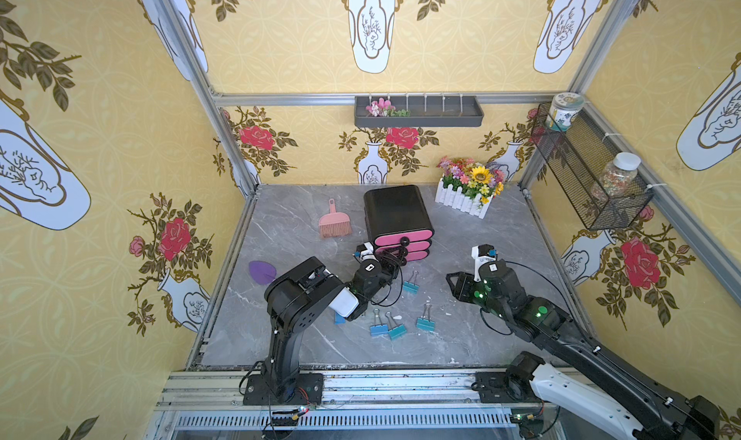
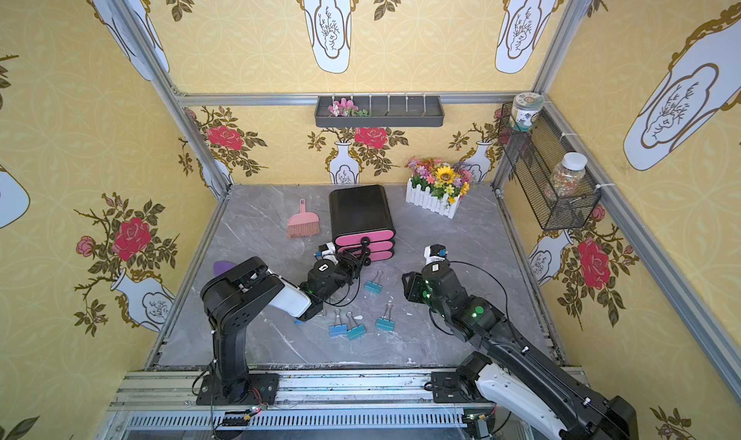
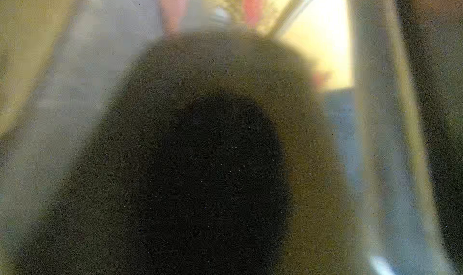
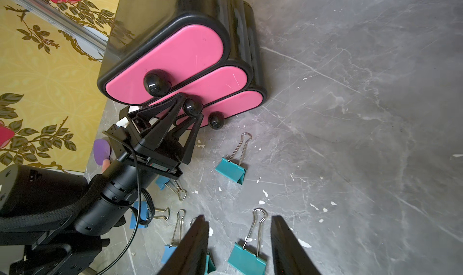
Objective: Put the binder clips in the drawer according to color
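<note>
The black drawer box (image 4: pixel 159 33) has three pink fronts, all pushed in, with black knobs. In the right wrist view, my left gripper stands open with its fingers on either side of the middle knob (image 4: pixel 193 107); contact cannot be told. The left wrist view is blurred and dark. Teal binder clips (image 4: pixel 231 170) and blue ones (image 4: pixel 139 214) lie on the table in front of the box; one blue clip (image 4: pixel 163 182) is partly behind the left arm. My right gripper is open and empty, raised right of the clips.
A pink dustpan brush (image 1: pixel 335 223) lies left of the box and a flower planter (image 1: pixel 463 199) stands behind it to the right. A purple object (image 1: pixel 262 271) lies far left. The table's right side is mostly clear.
</note>
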